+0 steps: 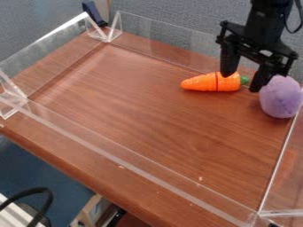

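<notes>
An orange toy carrot [204,83] with a green top lies near the back right of the wooden surface. To its right a purple egg-shaped toy [282,97] rests by the right wall. My black gripper [243,74] hangs over the carrot's top end and just left of the purple toy, its fingers open with nothing seen held between them. It partly hides the carrot's green top.
Clear plastic walls [142,168] edge the wooden surface [119,115]. The middle and left of the surface are bare. A black cable [35,197] lies outside at the lower left.
</notes>
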